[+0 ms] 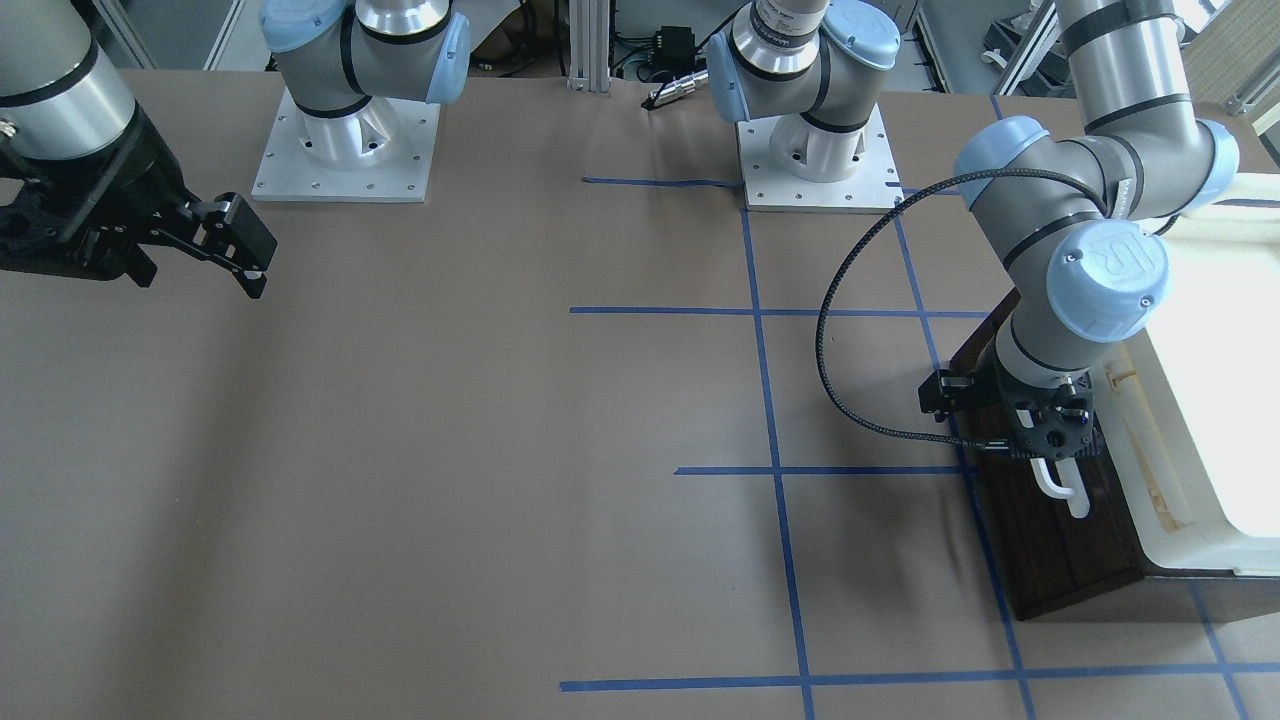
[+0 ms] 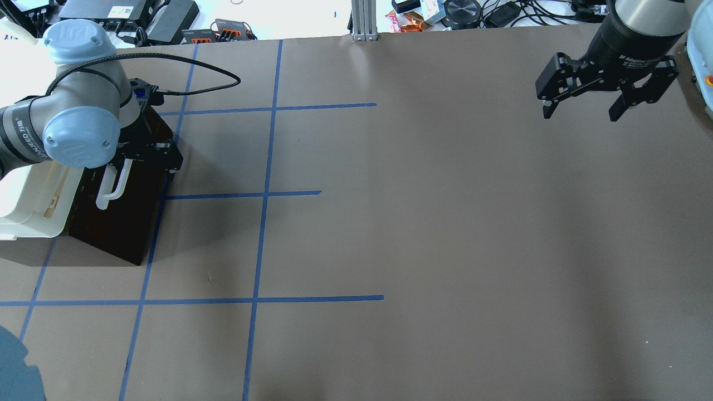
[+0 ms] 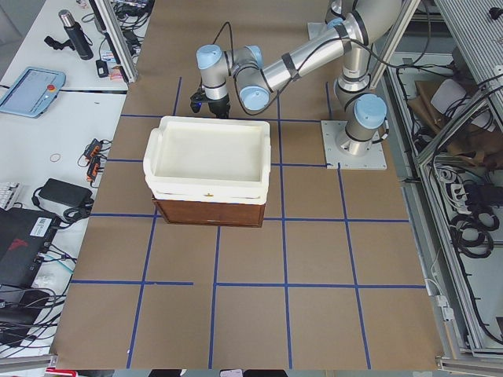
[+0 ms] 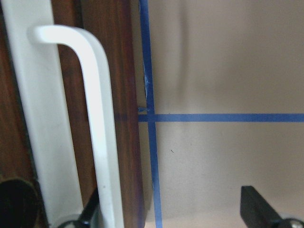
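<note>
A dark wooden box (image 1: 1068,564) with a white inner tub (image 3: 208,161) stands on the taped table, a white U handle (image 4: 102,123) on its side. My gripper is down at that handle; in the left wrist view its fingers are apart at the bottom edge, the left one partly behind the handle bar, the right one over bare table. In the front and top views the black gripper body hides much of the handle's upper end.
A second black gripper (image 2: 605,87) hangs at the opposite side, apart from the box. More arms (image 1: 816,72) stand at the back. The middle of the table (image 1: 504,420) is clear.
</note>
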